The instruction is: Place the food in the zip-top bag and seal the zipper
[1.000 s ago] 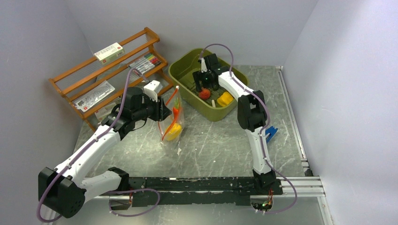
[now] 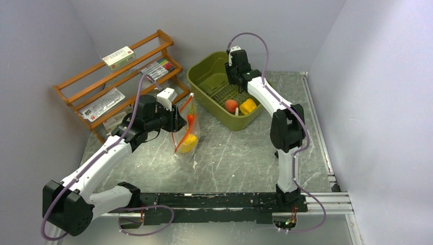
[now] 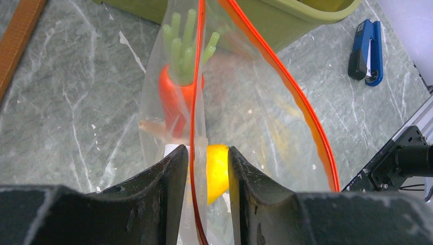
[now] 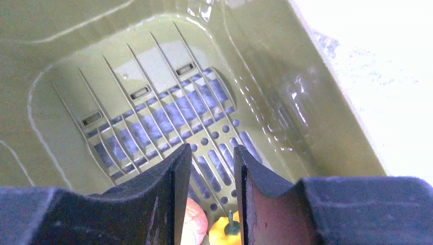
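Note:
A clear zip top bag (image 3: 265,117) with an orange zipper stands left of the green bin, holding a carrot (image 3: 173,97) and a yellow food item (image 3: 217,166). My left gripper is at the bag, its fingers either side of one edge; whether it grips is unclear. A red round item (image 2: 231,105) and a yellow pepper (image 2: 248,106) lie in the green bin (image 2: 209,97). My right gripper is above them; whether anything is between its fingers is hard to see.
A wooden rack (image 2: 89,92) with boxes and markers stands at the back left. A blue stapler (image 3: 373,51) lies right of the bin, hidden by my right arm in the top view. The front middle of the table is clear.
My right gripper has risen and moved back and right from over the red item. The left arm and bag are nearly unchanged.

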